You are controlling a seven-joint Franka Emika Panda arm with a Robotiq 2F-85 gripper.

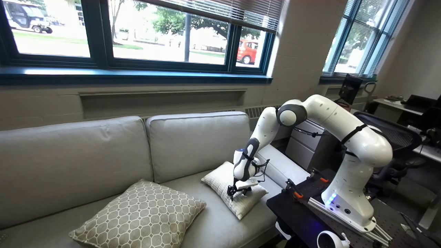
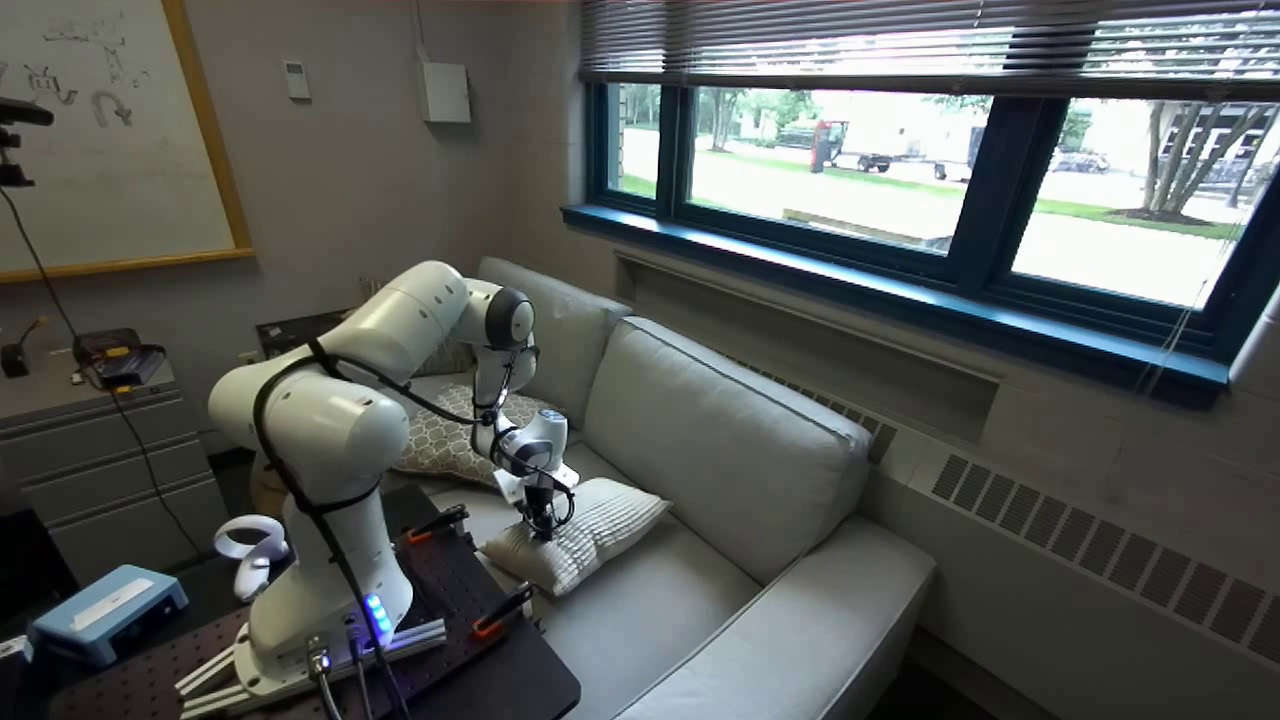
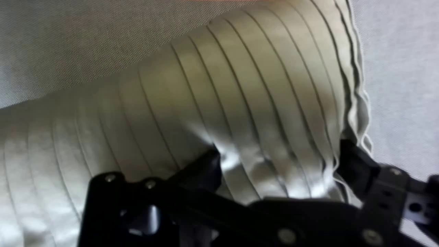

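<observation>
A cream pillow (image 1: 219,178) with pleated stripes lies on the right seat of the sofa, and shows in exterior view 2 as a ribbed pillow (image 2: 615,518). My gripper (image 1: 236,197) is down at its upper surface, toward the front. In the wrist view the gripper stands open, its fingers wide apart: one finger (image 3: 208,166) presses a dent into the pleats, the other (image 3: 356,166) is at the seamed edge of the pillow (image 3: 247,82). Pleated fabric lies between the fingers, not clamped.
A patterned pillow (image 1: 144,215) lies to the left on the sofa. The sofa back (image 1: 198,142) rises behind, and a sofa arm (image 2: 792,624) bounds the seat. The black table (image 1: 285,206) carries orange clamps (image 1: 297,194). Open seat lies between the pillows.
</observation>
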